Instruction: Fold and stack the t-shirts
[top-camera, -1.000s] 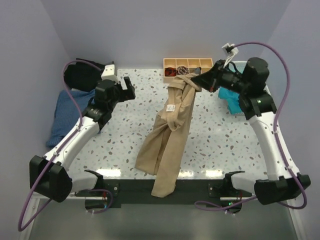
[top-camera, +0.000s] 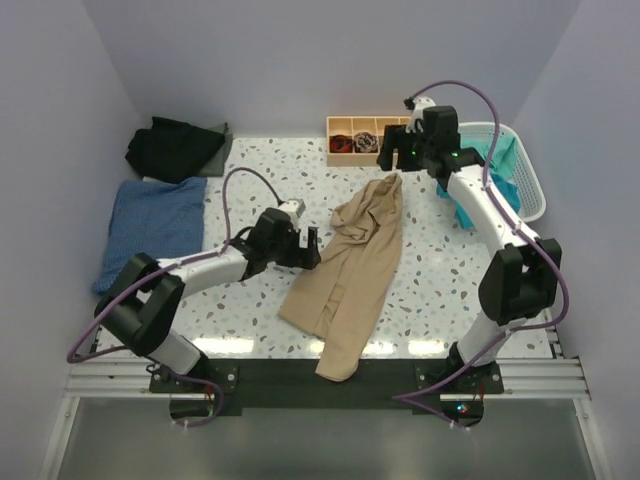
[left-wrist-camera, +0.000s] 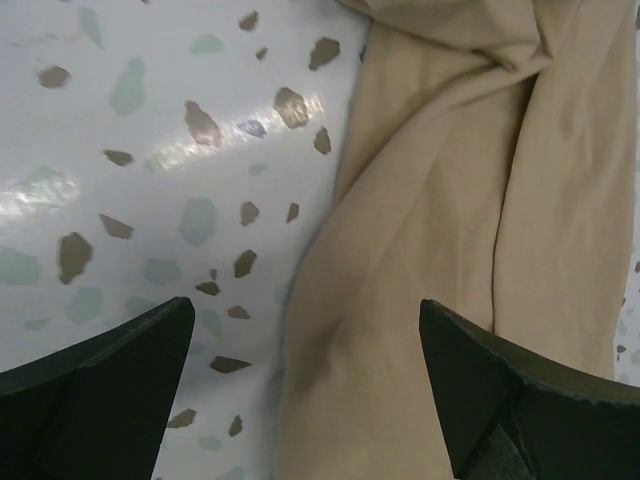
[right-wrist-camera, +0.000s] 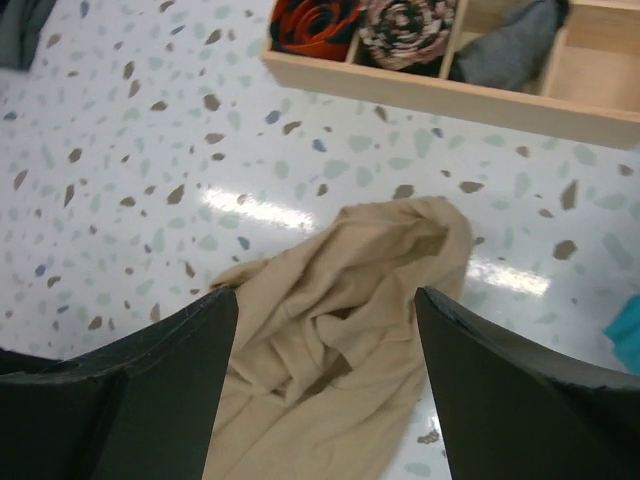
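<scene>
A tan shirt (top-camera: 345, 290) lies lengthwise on the speckled table, bunched at its far end and hanging over the front edge at its near end. At the shirt's left side my left gripper (top-camera: 309, 248) stands open; in the left wrist view the shirt's rounded left edge (left-wrist-camera: 340, 300) shows between and beyond its separated fingers. My right gripper (top-camera: 393, 148) is open above the shirt's far end. The right wrist view shows the crumpled end (right-wrist-camera: 350, 280) beyond the fingers, with nothing held.
A wooden divided box (top-camera: 352, 158) with rolled items stands at the back. On the right is a white basket (top-camera: 535, 195) with turquoise cloth (top-camera: 505, 165). Blue cloth (top-camera: 150, 225) and black cloth (top-camera: 175, 148) lie at the left. Bare table shows on both sides of the shirt.
My right gripper has lowered the shirt's far end, opened and let it go, leaving it bunched on the table. The left gripper has moved right and toward the front, to the shirt's left edge.
</scene>
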